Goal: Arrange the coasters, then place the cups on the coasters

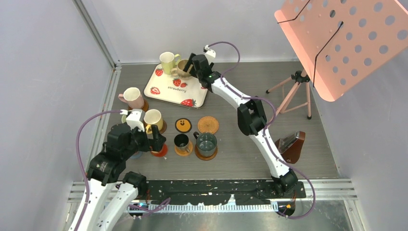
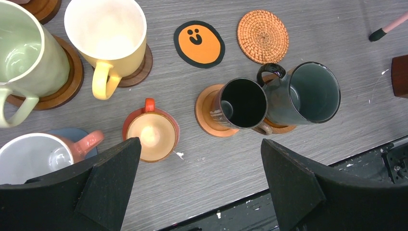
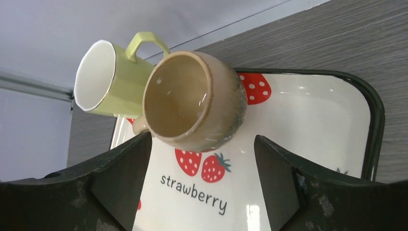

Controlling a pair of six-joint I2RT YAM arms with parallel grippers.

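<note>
A tan cup [image 3: 216, 101] lies in the right wrist view on the strawberry tray [image 1: 171, 96], beside a pale green cup [image 3: 122, 86]. My right gripper is open just above and in front of the tan cup, nothing between its fingers. In the middle of the table lie a smiley coaster [image 1: 183, 125] and a woven coaster [image 1: 208, 124], both bare. My left gripper hangs open over cups at the lower left.
Cups on coasters crowd the left and front: yellow [image 2: 106, 33], black [image 2: 240, 101], dark glass [image 2: 308, 96], pink [image 1: 132, 97]. A pink tripod stand [image 1: 288, 101] and wooden object [image 1: 293, 147] are at right.
</note>
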